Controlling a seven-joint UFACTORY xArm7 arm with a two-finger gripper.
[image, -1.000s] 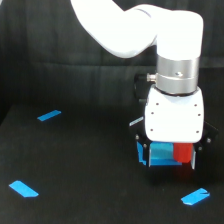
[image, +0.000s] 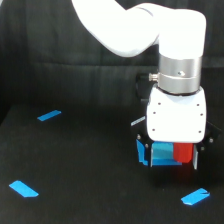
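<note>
My white gripper (image: 173, 160) points down at the right of the camera view, low over the dark table. Right below its hand are a red block (image: 183, 152) and a light-blue piece (image: 162, 154), side by side. More blue (image: 141, 150) shows at the left edge of the hand. The hand covers the upper parts of these pieces. Whether the fingers touch or grip any of them cannot be made out at this size.
Flat blue strips lie on the table (image: 90, 170): one at the far left (image: 49, 115), one at the near left (image: 23, 188) and one at the near right (image: 195, 197). The table's middle and left are otherwise bare. A dark curtain hangs behind.
My hand sits very slightly further right than before. The red and blue pieces and the strips look to be in the same places.
</note>
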